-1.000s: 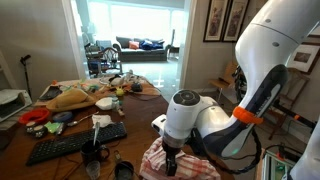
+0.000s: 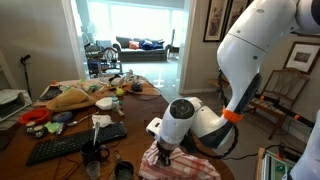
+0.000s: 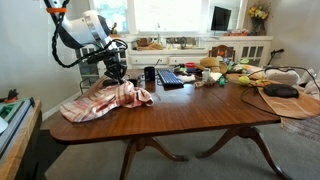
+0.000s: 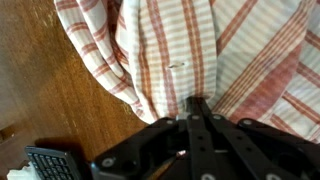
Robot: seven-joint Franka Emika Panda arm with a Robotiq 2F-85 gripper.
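A crumpled white cloth with reddish stripes lies bunched on the near end of the wooden table. It fills most of the wrist view, where a fold of the cloth runs down to the fingertips. My gripper points down right at that fold, its fingertips close together and dark against the fabric. Whether any cloth is pinched between them cannot be made out. From the side, the gripper is low over the cloth's upper part. In the first exterior view, the arm hides part of the cloth.
Beside the cloth stand a black mug and a dark cup. A black keyboard lies to their left. Farther back, the table holds a red bowl and several other items. Bare wood shows on one side.
The white arm has tilted and shifted slightly left in the first exterior view, with the gripper staying low at the cloth. Items on the table have not moved.
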